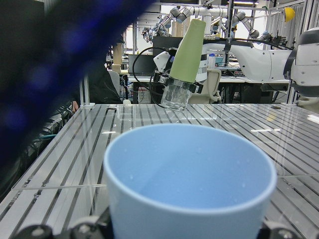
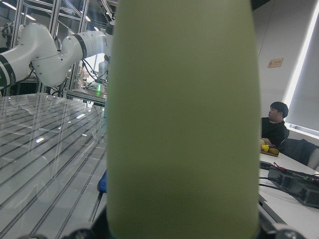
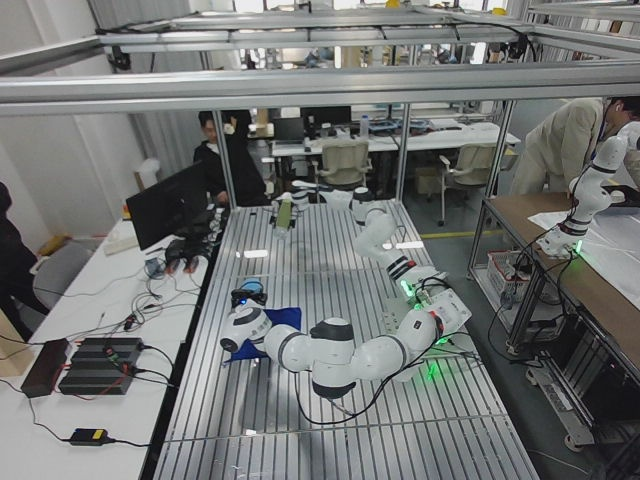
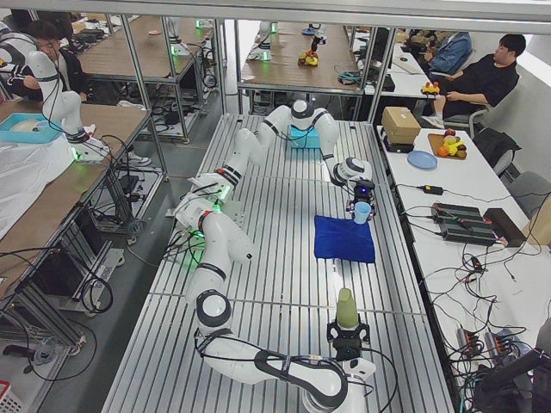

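Observation:
In the right camera view my left gripper (image 4: 362, 200) holds a light blue cup (image 4: 362, 215) over the edge of a blue cloth (image 4: 343, 241); the cup fills the bottom of the left wrist view. My right gripper (image 4: 348, 334) is shut on a pale green bottle (image 4: 347, 305), which fills the right wrist view. In the left wrist view the bottle (image 1: 187, 50) leans at a tilt, with a clear lower part (image 1: 175, 94), beyond the cup and apart from it.
A teal bin (image 4: 305, 142) sits at the far end of the slatted table (image 4: 258, 361). A side table (image 4: 456, 258) holds a plate (image 4: 422, 160), fruit and black boxes. Much of the central table is bare. People sit nearby.

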